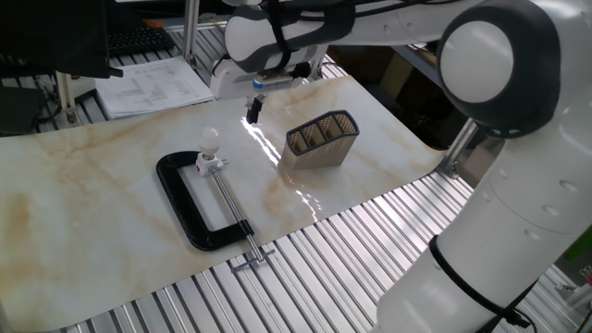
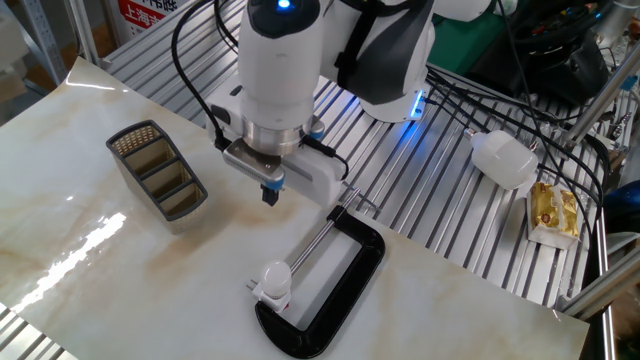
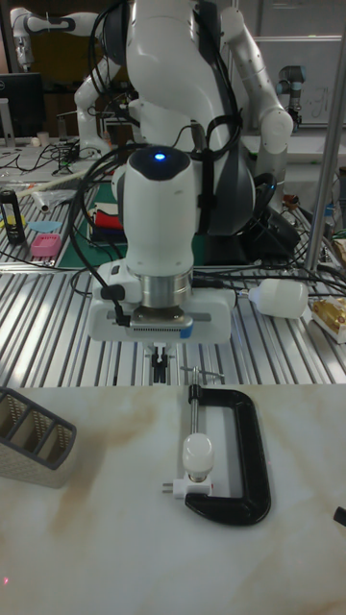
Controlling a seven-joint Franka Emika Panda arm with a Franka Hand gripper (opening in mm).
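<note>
My gripper (image 3: 160, 367) hangs in the air with its dark fingertips close together, shut, nothing showing between them. In exterior view 1 the gripper (image 1: 252, 112) appears above the marble-look board, left of the beige organizer (image 1: 321, 153) with dark-rimmed compartments. The black C-clamp (image 1: 190, 211) lies flat on the board, its metal screw (image 2: 312, 246) toward the slatted edge. A white bulb (image 3: 198, 455) stands in a small white plug-in socket (image 3: 192, 488), which rests against the clamp's far end. All compartments seen in the organizer (image 2: 160, 175) look empty.
Papers (image 1: 153, 88) lie on the slats behind the board. A white plastic bottle-like item (image 2: 503, 160) and a gold-and-white box (image 2: 553, 214) sit on the slats off the board. Left of the clamp in exterior view 1, the board (image 1: 83, 222) is clear.
</note>
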